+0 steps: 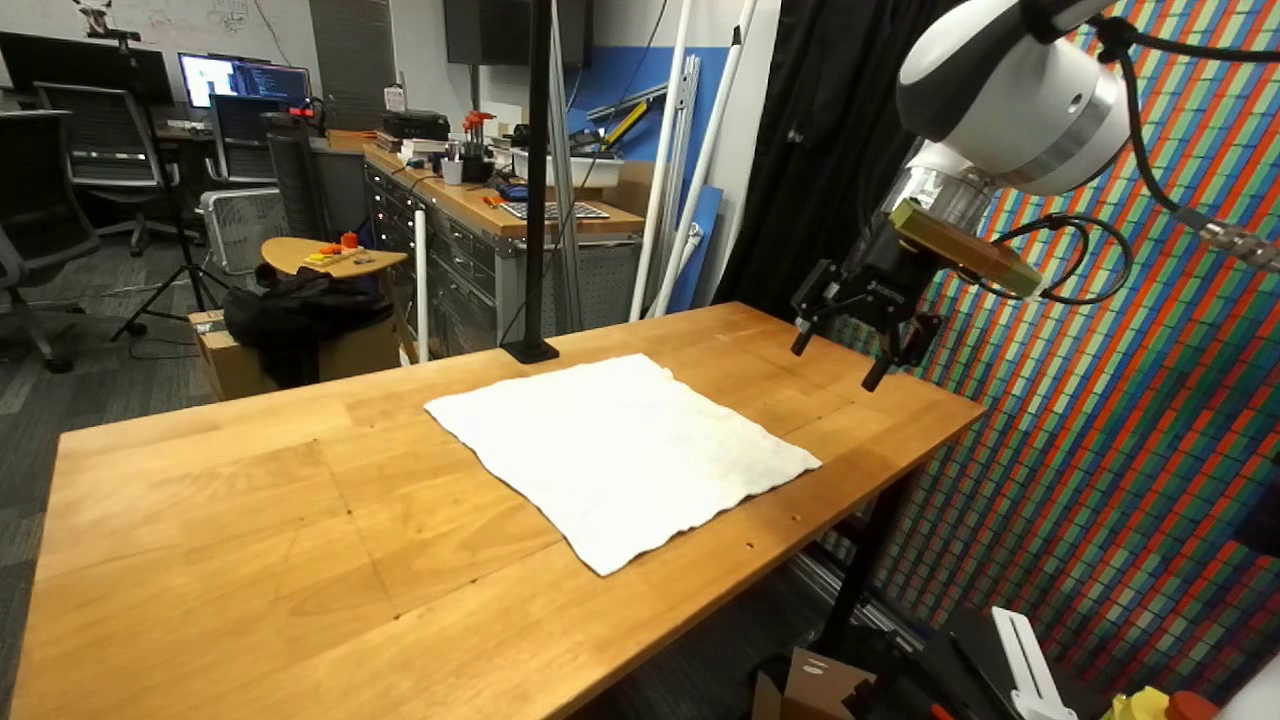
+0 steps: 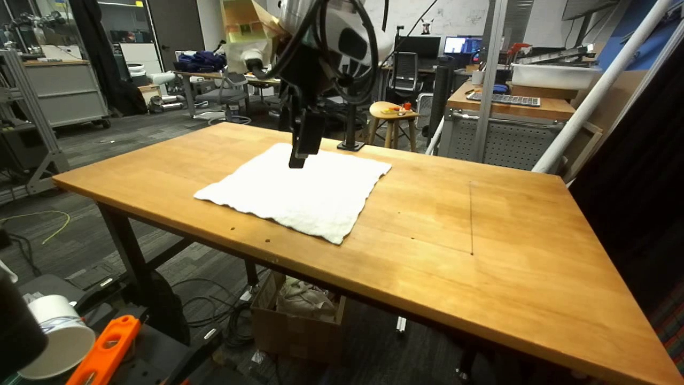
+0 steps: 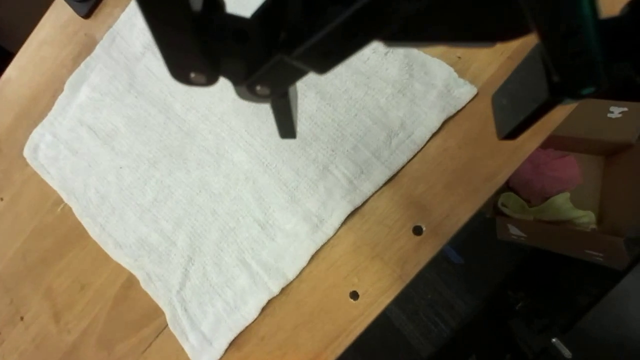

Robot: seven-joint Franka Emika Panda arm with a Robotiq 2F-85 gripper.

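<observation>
A white cloth (image 1: 618, 450) lies spread almost flat on the wooden table, a few light wrinkles near one corner in the wrist view. My gripper (image 1: 835, 355) hangs in the air, tilted, well above the tabletop. Its fingers are wide open with nothing between them. In the wrist view, one of the fingers (image 3: 284, 114) appears over the cloth (image 3: 198, 180), the other beyond the cloth's edge, over the table's border. From the second exterior view the gripper (image 2: 301, 160) is seen side-on, in front of the far part of the cloth (image 2: 301, 189).
Bare wood surrounds the cloth on the table (image 2: 436, 269). A black post (image 1: 539, 240) stands at the table's far edge. Below the near edge, a cardboard box (image 3: 558, 243) holds pink and yellow-green cloths.
</observation>
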